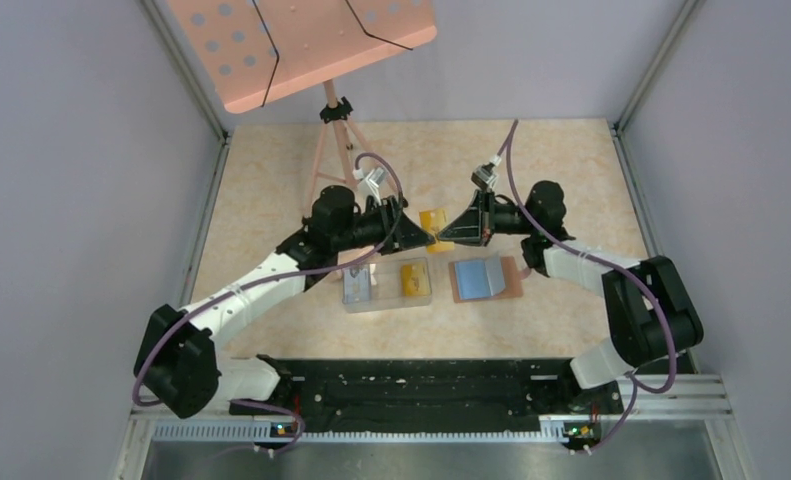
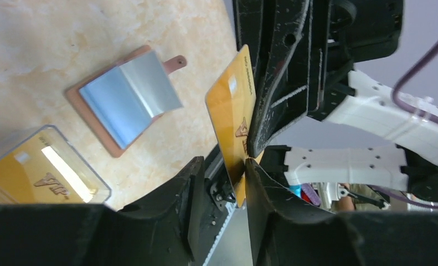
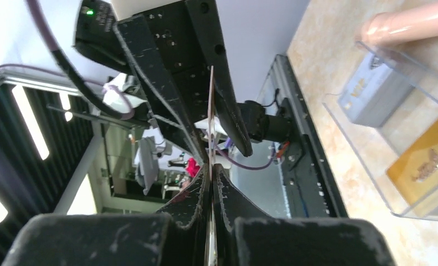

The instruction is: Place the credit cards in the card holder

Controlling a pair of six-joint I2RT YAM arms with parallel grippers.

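A gold credit card (image 1: pixel 433 218) is held up between the two grippers, its face seen at a slant in the left wrist view. My right gripper is shut on the card, which appears edge-on in the right wrist view. My left gripper is parted, with the card's lower end between its fingers, close to the right one. In the top view both grippers meet above the table. The brown card holder (image 1: pixel 514 279) lies unfolded on the table, with blue and clear sleeves (image 2: pixel 117 105), right of and below the grippers.
A clear box (image 1: pixel 386 306) sits left of the holder, with a silver card stack (image 3: pixel 371 91) and a gold card stack (image 3: pixel 424 166). Behind stands a pink easel (image 1: pixel 331 95); one of its legs (image 3: pixel 410 23) is near the box. The table's right side is free.
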